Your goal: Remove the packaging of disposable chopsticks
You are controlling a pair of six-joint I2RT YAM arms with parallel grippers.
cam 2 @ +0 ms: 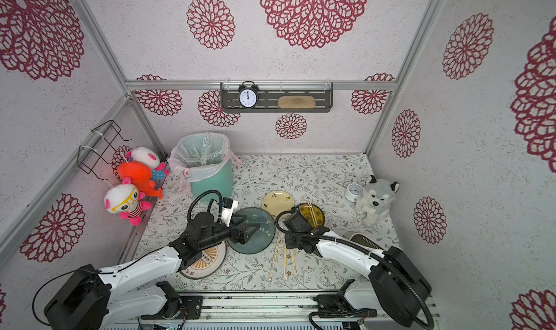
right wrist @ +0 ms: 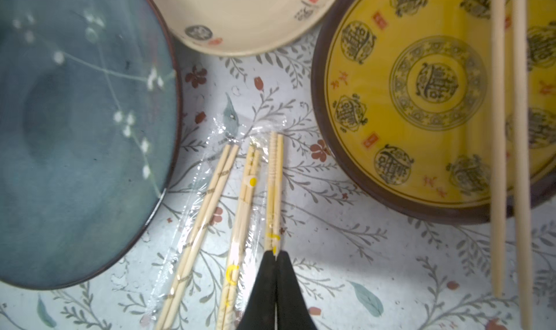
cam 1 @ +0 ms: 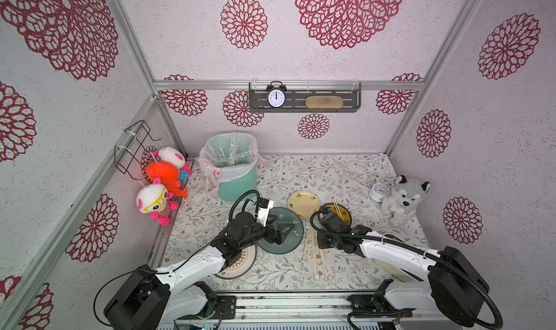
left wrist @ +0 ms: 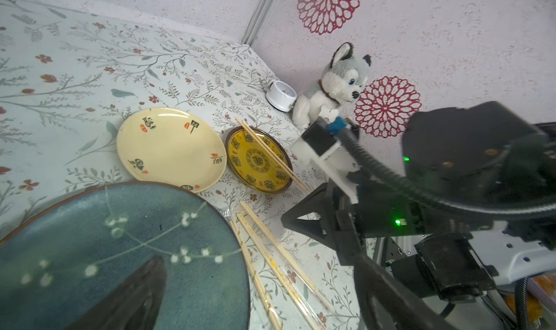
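Note:
Three chopstick pairs lie side by side on the cloth: a left pair (right wrist: pixel 199 231), a middle pair (right wrist: pixel 242 205) and a right pair (right wrist: pixel 274 185). Clear plastic wrap (right wrist: pixel 223 139) shows around them. My right gripper is shut, its tips over the right pair in the right wrist view and covering that pair's lower part. Nothing can be made out between its fingers. Over the blue plate (left wrist: pixel 115 220), my left gripper stands open and empty. An unwrapped pair (right wrist: pixel 510 156) rests across the yellow plate (right wrist: pixel 370 92).
A cream plate (cam 1: pixel 303 203) sits behind the chopsticks. The lined green bin (cam 1: pixel 236 182), with clear plastic inside, stands at the back left. A striped plate (cam 1: pixel 240 263) lies under the left arm. The back right of the table holds a small round white object and a husky plush.

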